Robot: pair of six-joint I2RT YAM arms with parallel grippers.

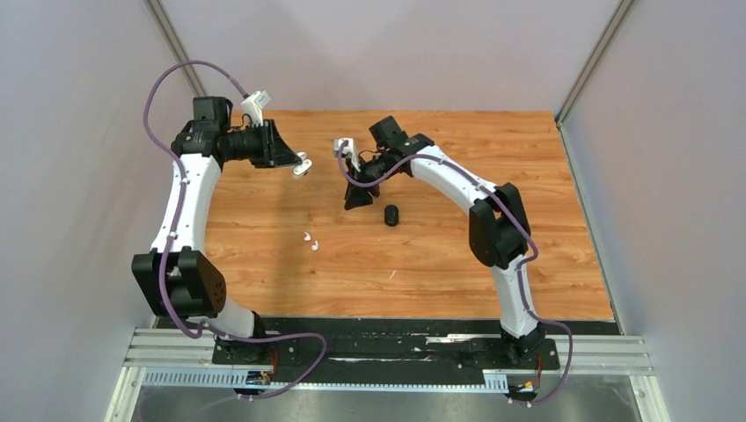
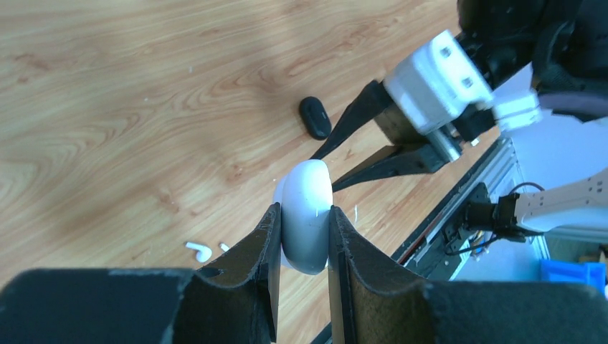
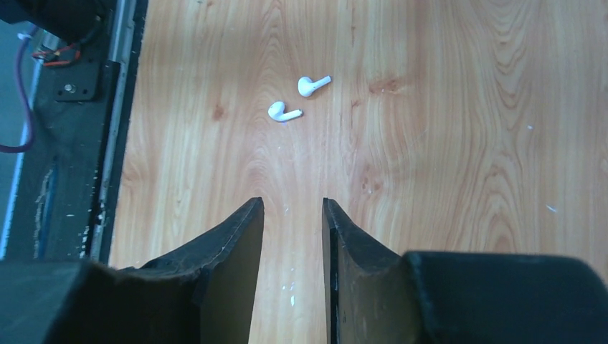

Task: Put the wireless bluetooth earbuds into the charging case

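The white charging case (image 1: 302, 167) (image 2: 307, 215) is held between the fingertips of my left gripper (image 1: 295, 160), raised over the upper left of the table. My right gripper (image 1: 359, 200) hangs open and empty over the middle, pointing down. Two white earbuds lie on the wood to the lower left of it: one earbud (image 1: 307, 236) (image 3: 312, 84) and a second earbud (image 1: 315, 246) (image 3: 284, 113), a short distance apart.
A small black oval object (image 1: 391, 215) (image 2: 314, 117) lies near the table's centre. The wooden table (image 1: 457, 264) is otherwise largely bare, with free room at the front and right.
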